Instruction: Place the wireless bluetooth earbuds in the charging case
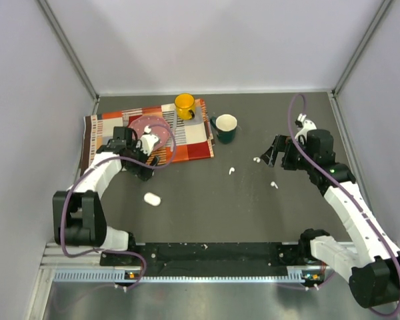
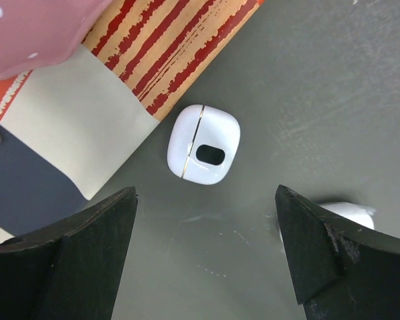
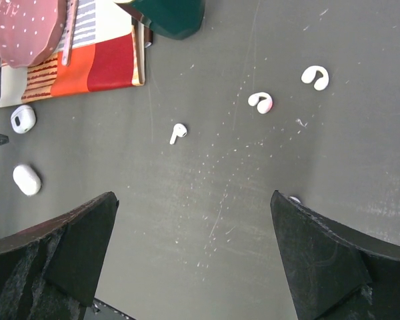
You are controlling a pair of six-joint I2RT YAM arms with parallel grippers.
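A white charging case (image 2: 203, 143) with a dark opening lies on the grey table beside the striped cloth, centred below my open left gripper. A second white case (image 1: 152, 199) lies nearer the front. Loose white earbuds (image 3: 179, 130) lie across the middle and right, including curved pieces (image 3: 261, 102); another is partly behind my right finger in the right wrist view. My right gripper is open above the right side of the table, nothing between its fingers.
A pink plate (image 1: 149, 127) and yellow mug (image 1: 185, 107) sit on the striped cloth (image 1: 193, 150) at the back left. A green mug (image 1: 225, 131) stands right of it. The middle front of the table is clear.
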